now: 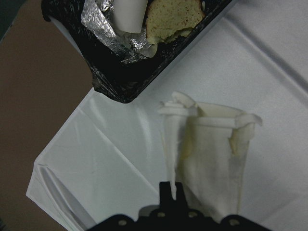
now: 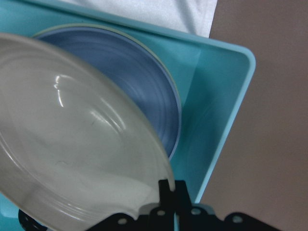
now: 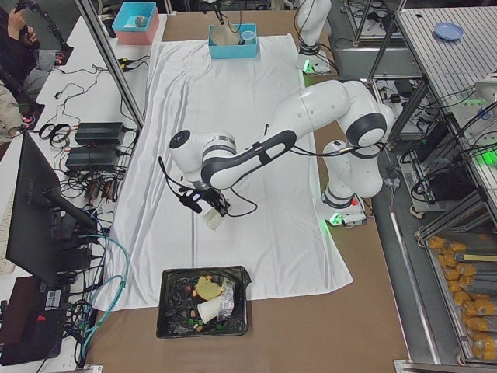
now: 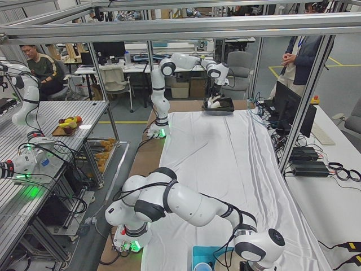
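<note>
My left gripper is shut on the edge of a crumpled white paper cup [image 1: 214,163], held above the white cloth [image 3: 217,101] short of the black lined tray [image 3: 163,303]. The tray holds bread [image 1: 173,17], a white cup [image 1: 127,12] and foil [image 1: 103,29]. In the right wrist view my right gripper is shut on the rim of a cream plate [image 2: 72,130], tilted over a turquoise bin [image 2: 226,96] with a blue dish [image 2: 154,91] in it.
The middle of the cloth is clear. Monitors [image 3: 31,210], cables and black boxes [image 3: 97,132] line the left side; a metal table [image 3: 443,70] stands to the right beyond a gap.
</note>
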